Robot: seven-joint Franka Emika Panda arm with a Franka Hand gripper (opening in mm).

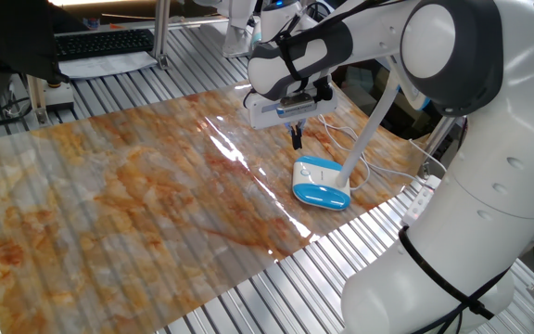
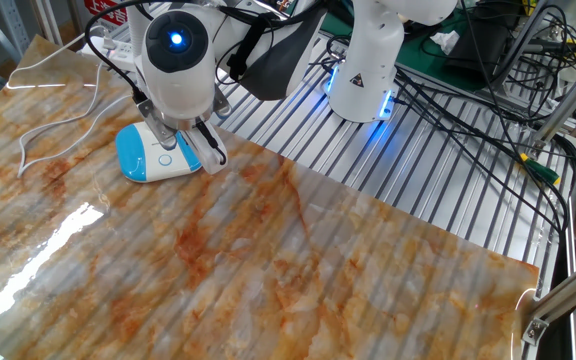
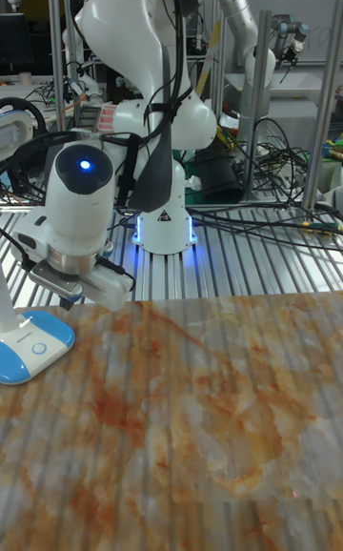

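Observation:
A desk lamp with a white and blue base (image 1: 322, 183) stands on the marbled sheet, its pale stem (image 1: 373, 131) leaning up toward the arm. Exterior view 2 shows the lamp base (image 2: 156, 153) partly behind my hand; in exterior view 3 the base (image 3: 36, 346) is at the left edge. My gripper (image 1: 297, 137) hangs just above and beside the base, pointing down. Its dark fingers sit close together at the middle of the hand, and nothing shows between them. The hand hides the fingertips in exterior view 3.
White cables (image 1: 361, 154) lie behind the lamp, leading to a power strip (image 1: 419, 203). Most of the marbled sheet (image 1: 109, 223) is bare. A keyboard (image 1: 105, 44) sits at the far side, beyond the ribbed metal table (image 1: 202, 60).

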